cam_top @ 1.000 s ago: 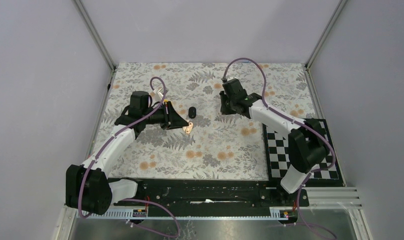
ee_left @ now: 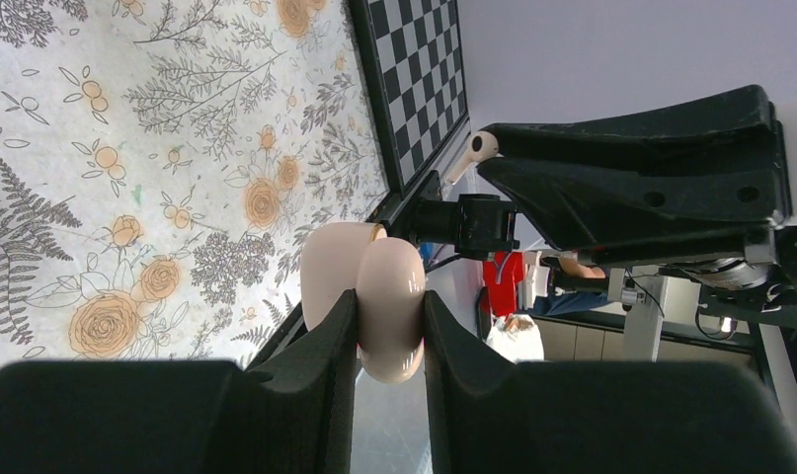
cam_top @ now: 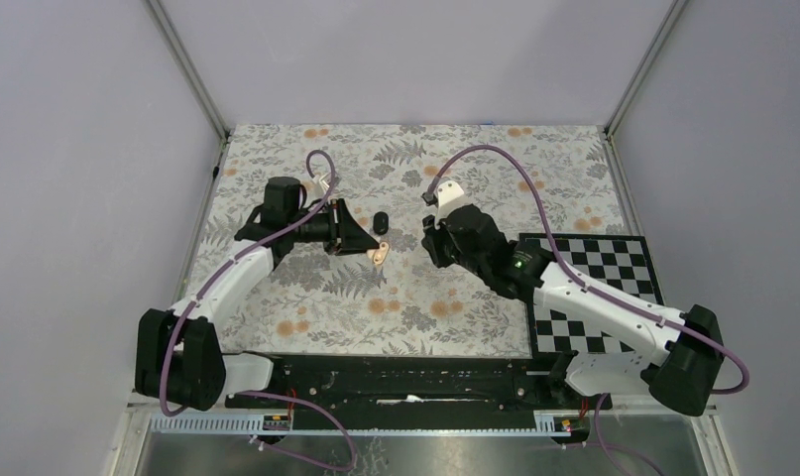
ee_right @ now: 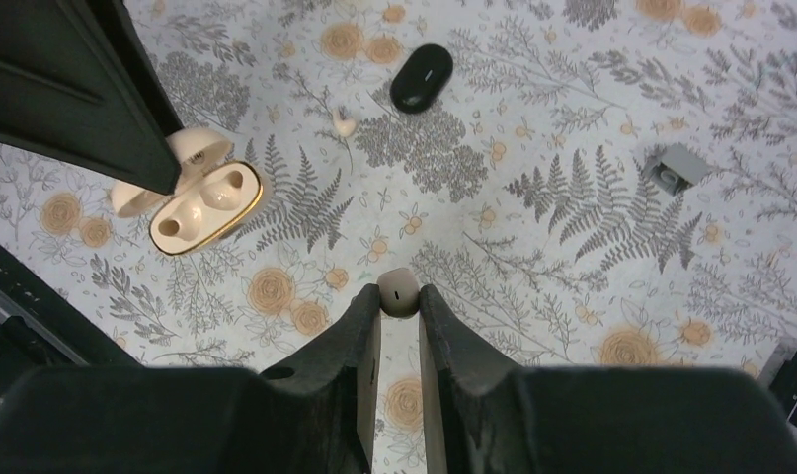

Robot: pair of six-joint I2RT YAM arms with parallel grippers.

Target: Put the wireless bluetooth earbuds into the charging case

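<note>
My left gripper point(cam_top: 368, 245) is shut on the pale pink charging case point(cam_top: 380, 254), holding it above the cloth. In the right wrist view the case point(ee_right: 208, 208) has its lid open, gold trim along the edge, and two hollows that look empty. My right gripper is shut on a small pale earbud point(ee_right: 397, 279), whose rounded end with a dark slot shows between the fingertips. This earbud point(ee_left: 482, 146) also appears in the left wrist view, apart from the case. A second pale earbud point(ee_right: 345, 124) lies on the cloth beyond the case.
A black oval object point(ee_right: 422, 78) lies near the loose earbud. A small grey block point(ee_right: 676, 168) sits farther right on the cloth. The checkered board point(cam_top: 604, 288) occupies the table's right side. Open patterned cloth point(cam_top: 415, 307) lies in front of both grippers.
The right arm has swung left and toward the front, bringing its gripper closer to the case. My left gripper has shifted slightly right with the case in it.
</note>
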